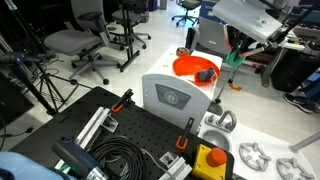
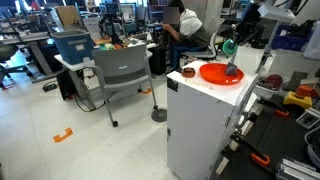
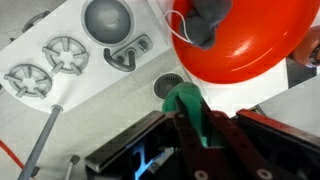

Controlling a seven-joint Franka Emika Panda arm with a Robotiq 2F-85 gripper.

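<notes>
A teal-green object (image 3: 184,100), its kind hard to tell, sits between the dark fingers of my gripper, which is shut on it. In exterior view 1 the green object (image 1: 234,58) hangs just to the right of the red plate (image 1: 186,66). Exterior view 2 has it (image 2: 229,47) raised over the white top, behind the plate (image 2: 214,76). A dark grey item (image 3: 200,30) with a pale loop lies on the plate. Below the green object, in the wrist view, is a perforated round drain (image 3: 167,85).
The toy kitchen counter has a grey sink bowl (image 3: 107,20), a faucet (image 3: 125,58) and burners (image 3: 64,55). A small brown round item (image 2: 188,72) stands beside the plate. An orange-topped yellow button box (image 1: 211,161) and coiled black cable (image 1: 118,160) lie nearer exterior view 1's camera.
</notes>
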